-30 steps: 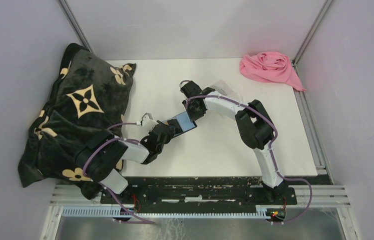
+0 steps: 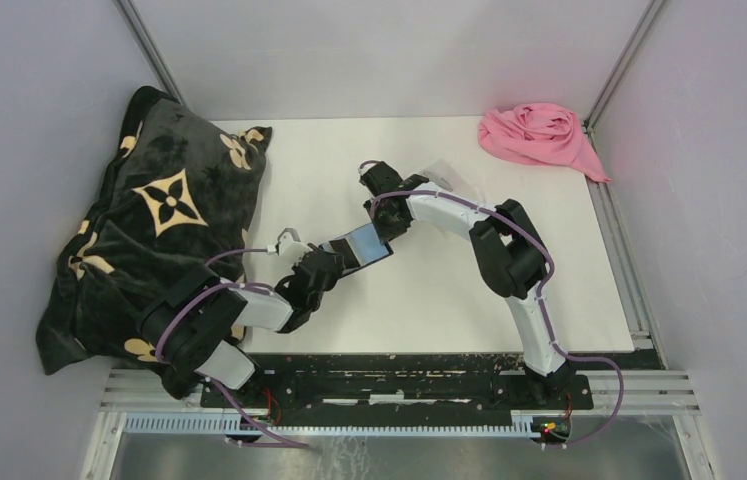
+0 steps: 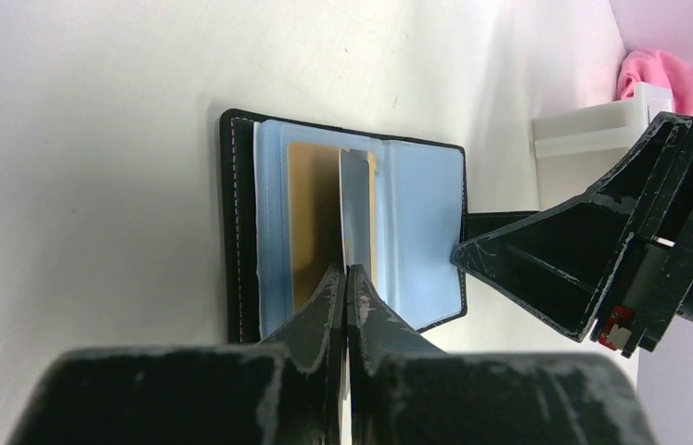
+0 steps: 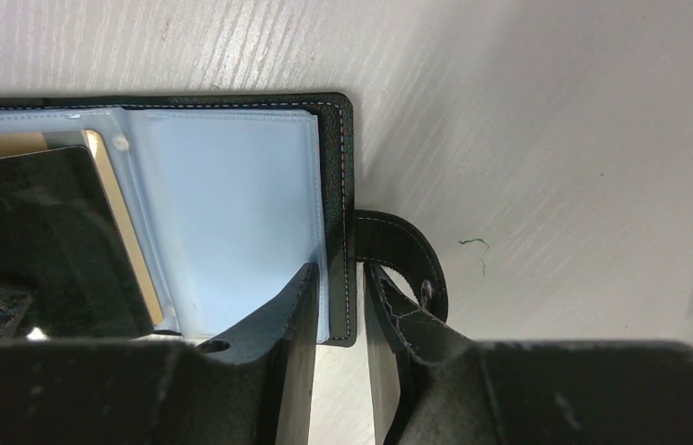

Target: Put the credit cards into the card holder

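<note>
The open card holder (image 4: 231, 213), black outside with pale blue sleeves, lies flat on the table. A gold card (image 3: 310, 213) sits in its left-hand sleeve. My left gripper is shut on a thin dark card (image 3: 355, 199), which appears edge-on in the left wrist view and as a black face (image 4: 41, 241) in the right wrist view, over the gold card. How far it sits inside the sleeve cannot be told. My right gripper stands partly open, its fingers on either side of the holder's right edge.
The holder's black strap (image 4: 403, 246) sticks out beside the right fingers. Behind the right arm lies a clear item (image 2: 446, 175). A pink cloth (image 2: 539, 135) is at the back right and a dark patterned blanket (image 2: 164, 210) on the left. The front right table is clear.
Between one second ago and now, my left gripper has shifted slightly to the left with the dark card. The right arm looks unmoved.
</note>
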